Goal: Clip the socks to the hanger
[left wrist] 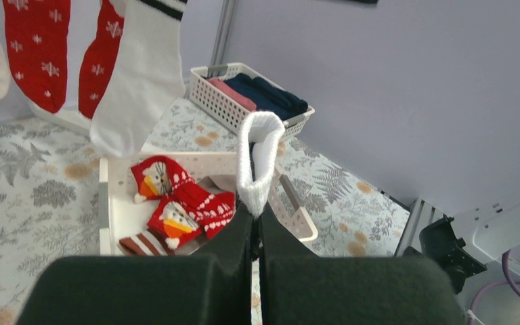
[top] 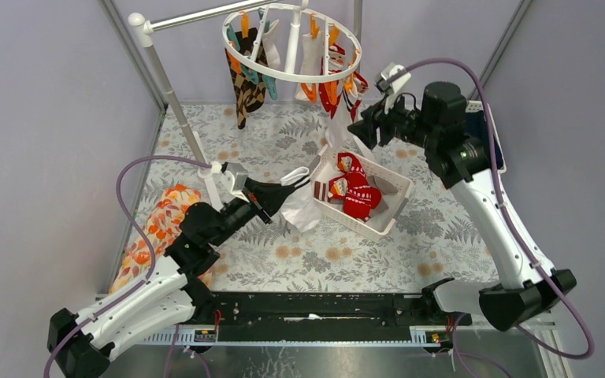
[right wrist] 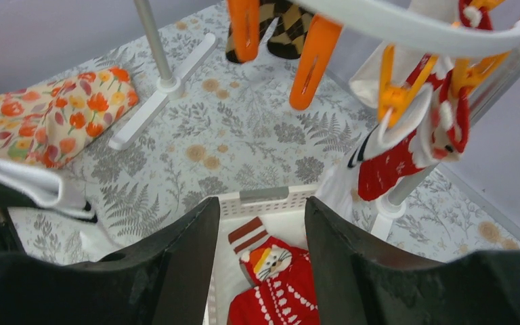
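Note:
A white sock [top: 301, 211] hangs from my left gripper [top: 306, 181], which is shut on its cuff. In the left wrist view the cuff of this sock [left wrist: 246, 166] stands up as a loop above the closed fingertips. My right gripper [top: 362, 130] is open below and right of the round white ring [top: 283, 76], with nothing between its fingers. An orange clip [right wrist: 394, 96] on the ring grips the cuff of another white sock [right wrist: 379, 141] with a black stripe. Red-and-white, plain white and checkered socks [top: 248, 98] also hang from the ring.
Below the ring, a white basket [top: 374, 230] holds red patterned socks [top: 358, 197] and a brown striped one. Another basket [left wrist: 220, 108] with folded dark and pink items stands at the far right. Orange floral cloth [top: 161, 224] lies left; the front table is clear.

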